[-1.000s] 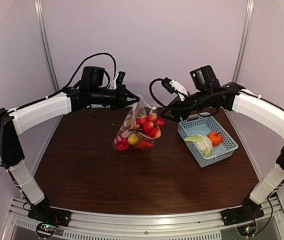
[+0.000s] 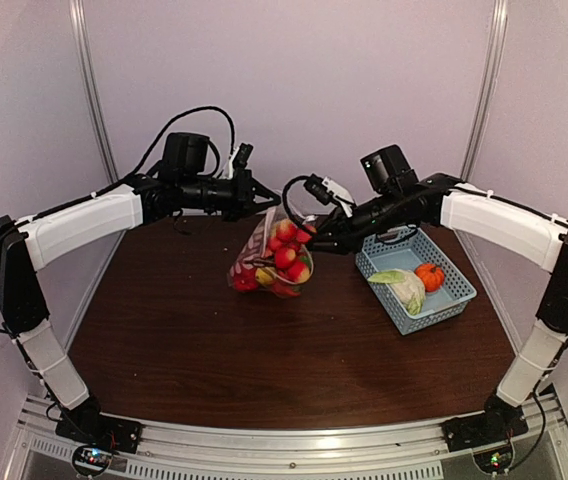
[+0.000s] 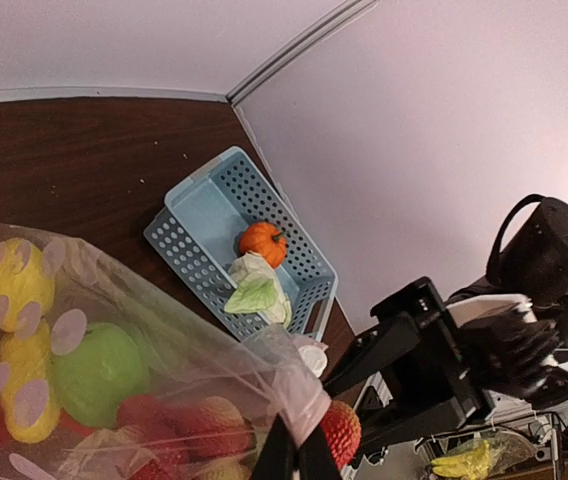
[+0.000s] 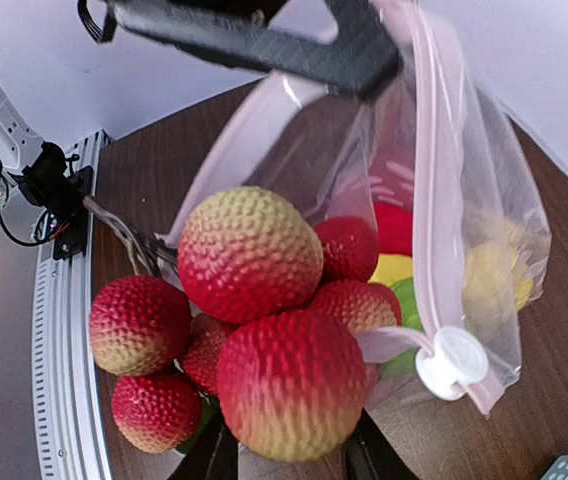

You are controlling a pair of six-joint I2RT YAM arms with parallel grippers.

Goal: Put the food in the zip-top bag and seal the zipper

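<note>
The clear zip bag [image 2: 264,255], full of red, yellow and green food, hangs from my left gripper [image 2: 269,198], shut on its top edge [image 3: 299,400]. In the right wrist view the white slider [image 4: 452,362] sits on the zip strip beside the gaping mouth. My right gripper [image 2: 319,238] is at the bag's mouth, its fingers [image 4: 369,460] partly open around a red fruit [image 4: 289,385] at the opening; whether they grip it is unclear. More red fruits [image 4: 139,325] bulge out at the mouth.
A blue basket [image 2: 404,320] at the right holds a cauliflower [image 2: 404,293] and an orange pumpkin [image 2: 429,277]. The front and left of the table [image 2: 194,340] are clear.
My right gripper has moved left and down to the bag's mouth. The bag has shifted and turned slightly; my left arm has barely moved.
</note>
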